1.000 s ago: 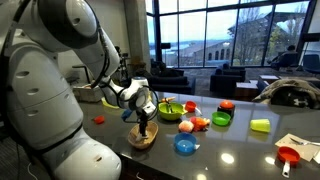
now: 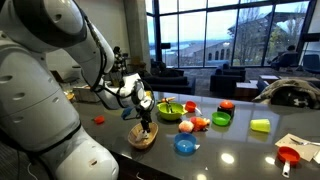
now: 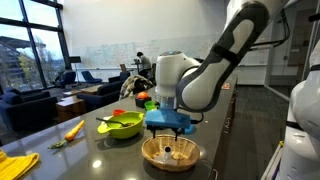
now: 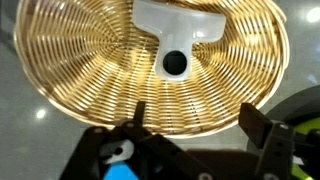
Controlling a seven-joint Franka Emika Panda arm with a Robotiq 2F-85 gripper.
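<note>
A round woven basket (image 4: 95, 75) fills most of the wrist view. Inside it lies a whitish, T-shaped object (image 4: 178, 27) with a dark round end. My gripper is open over the basket's near rim, its two fingers (image 4: 127, 138) wide apart. Nothing shows between them, and the object lies beyond the fingertips. In exterior view 1 the basket (image 2: 137, 140) stands on the table close to the arm. Exterior view 2 has the gripper just above the basket (image 3: 150, 158), where the pale object (image 3: 168, 151) is small.
A blue bowl (image 2: 185, 145) stands right of the basket, and a large green bowl (image 2: 170, 113) behind it. Farther right are a green bowl (image 2: 221, 118), a yellow cup on its side and a red ladle (image 2: 288, 156). Bare table lies between them.
The basket and bowls stay in place.
</note>
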